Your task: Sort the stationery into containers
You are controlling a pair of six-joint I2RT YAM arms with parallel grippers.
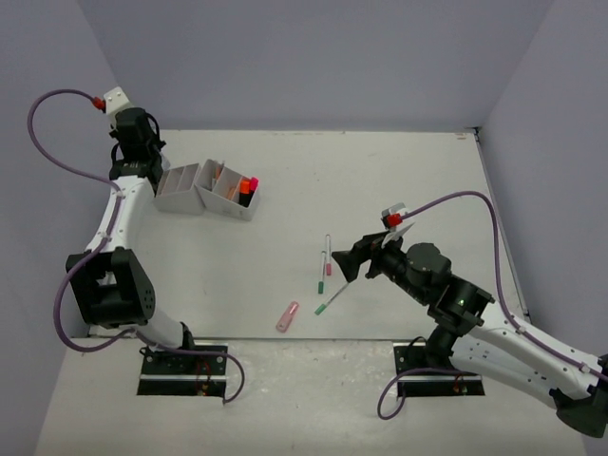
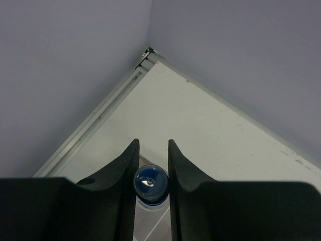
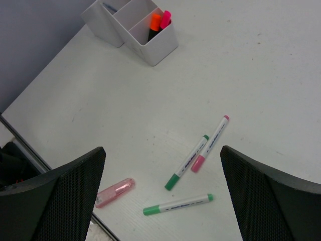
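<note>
Up at the far left, my left gripper is shut on a clear tube with a blue end (image 2: 151, 185). In the top view its arm hides most of the tube. Over the table's right half, my right gripper hangs open and empty. Below it lie a green-capped marker (image 3: 188, 161), a pink-capped marker (image 3: 210, 143), a second green-capped marker (image 3: 178, 204) and a pink tube (image 3: 115, 192). Two grey containers stand at the back left: a left one (image 1: 178, 202) and a right one (image 1: 226, 206) with orange and pink highlighters (image 1: 247, 186) in it.
Grey walls (image 2: 241, 55) close in behind and beside the table, near the left arm. The table's back middle and back right (image 1: 380, 171) are bare. The pink tube lies close to the front edge.
</note>
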